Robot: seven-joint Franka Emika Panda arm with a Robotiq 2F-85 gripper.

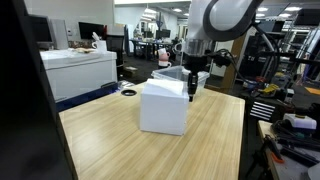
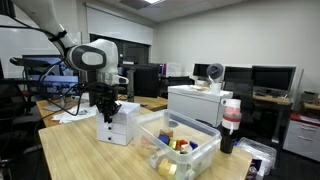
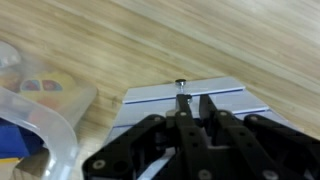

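Observation:
A white drawer box [image 1: 162, 112] stands on the wooden table, its top sheet looking creased in exterior view 1. My gripper [image 1: 190, 94] is at the box's right side, near the top of its drawer front. In exterior view 2 the box [image 2: 125, 124] lies just beyond the gripper [image 2: 106, 112]. Looking down in the wrist view, I see a small dark knob [image 3: 180, 83] on the pale drawer front, close to the left fingertip. A narrow gap shows between the fingers of the gripper, so it is part open. Whether either finger touches the knob is unclear.
A clear bin [image 2: 185, 143] holding colourful items stands close to the box. Behind it are a dark container with a red-and-white top [image 2: 231, 115] and a smaller clear tray [image 2: 262, 155]. The near stretch of table [image 1: 110, 150] is bare.

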